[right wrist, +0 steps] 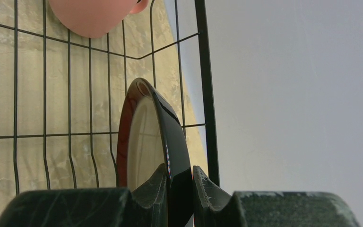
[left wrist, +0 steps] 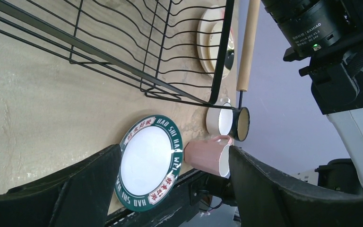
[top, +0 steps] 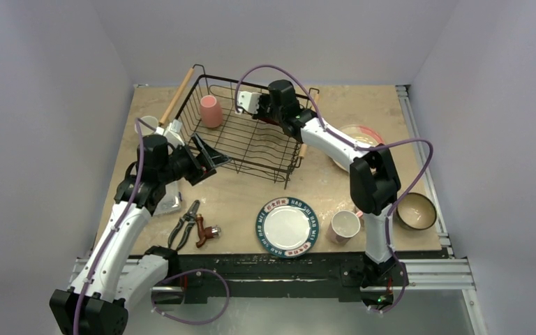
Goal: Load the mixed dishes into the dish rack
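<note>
Inside the back of the wire dish rack [top: 248,150], my right gripper is shut on the rim of an upright dark plate [right wrist: 144,127], red-brown on one face. A pink cup [top: 211,112] stands in the rack's back left. My left gripper is open and empty, left of the rack's front. A green-rimmed white plate [top: 287,227] lies on the table in front. Pale mugs [top: 343,227] and a bowl [top: 416,211] stand at front right; red-rimmed plates [top: 363,136] lie right of the rack, partly under the right arm.
Pliers [top: 185,227] and a brown fitting [top: 204,232] lie at front left. A white cup [top: 146,123] is left of the rack. The table between rack and green-rimmed plate is clear.
</note>
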